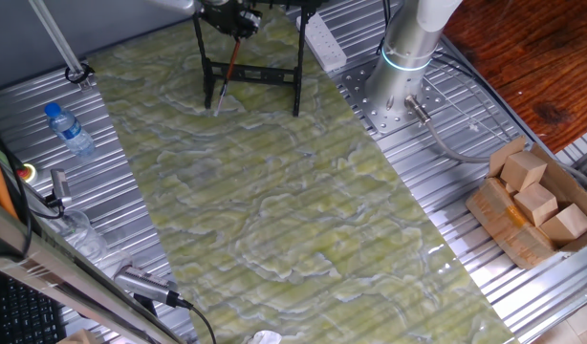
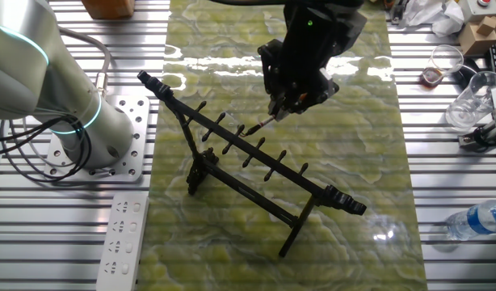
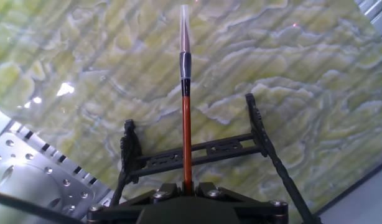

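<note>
A writing brush [image 3: 187, 124] with an orange-brown handle, dark collar and pale, clear-looking tip is gripped at its handle end. My gripper is shut on it, and the tip points away from the fingers. The black brush rack [image 2: 246, 146], with short pegs along its top bar, stands on the green marbled mat [image 1: 274, 191]. In exterior view 1 the gripper [image 1: 242, 34] is at the rack's top, and the brush [image 1: 232, 59] slants down across the frame. From exterior view 2, the gripper [image 2: 280, 111] is beside the top bar; whether the brush touches the rack cannot be told.
A white power strip [image 1: 323, 43] and the robot base [image 1: 394, 91] are close beside the rack. A water bottle [image 1: 70, 130] stands past the mat's edge. A cardboard box [image 1: 509, 220] of wooden blocks is farther off. Most of the mat is bare.
</note>
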